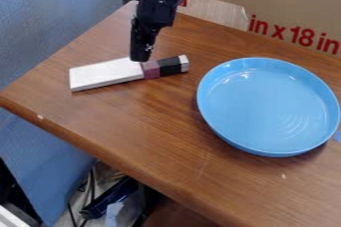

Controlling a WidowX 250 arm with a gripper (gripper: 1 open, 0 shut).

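Note:
A long white bar with a dark maroon-and-black end lies diagonally on the wooden table in the left half of the view. The black gripper hangs from the top, its tips just over or at the middle of the bar; whether they touch it, and whether they are open or shut, is hard to tell. A round light blue plate lies to the right of the bar.
The wooden table has free room in front of the bar. A cardboard box with red lettering stands behind it. Blue fabric borders the left edge, with clutter below the front-left edge.

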